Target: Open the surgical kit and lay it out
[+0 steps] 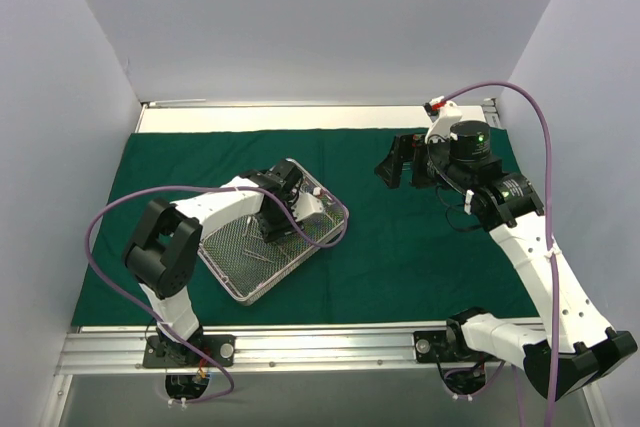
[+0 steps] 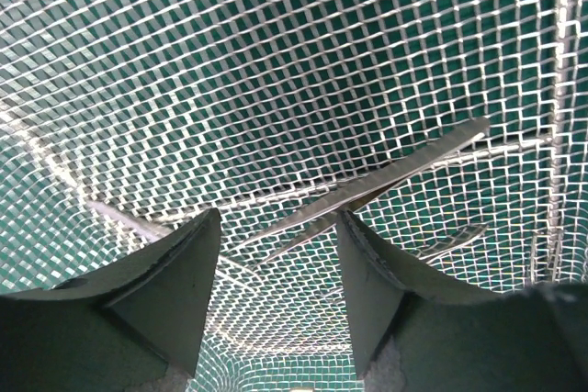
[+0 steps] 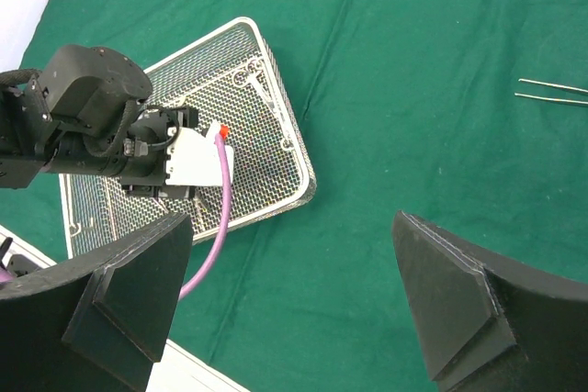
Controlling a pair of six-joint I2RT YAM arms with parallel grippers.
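Note:
The mesh instrument tray (image 1: 250, 285) lies left of centre on the green drape, holding metal instruments. My left gripper is inside it, low over the mesh, open, with forceps-like instrument (image 2: 395, 174) just beyond and between its fingertips. More thin instruments lie on the mesh around it. My right gripper is raised over the right half of the drape, open and empty. A pair of slim metal instruments (image 3: 551, 92) lies on the cloth at the back right, partly hidden by the right arm in the top view.
The green drape (image 1: 400, 247) has clear room right of the tray. Pale rails run along front and back, with walls at both sides. A purple cable (image 3: 220, 199) arches over the tray from the left arm.

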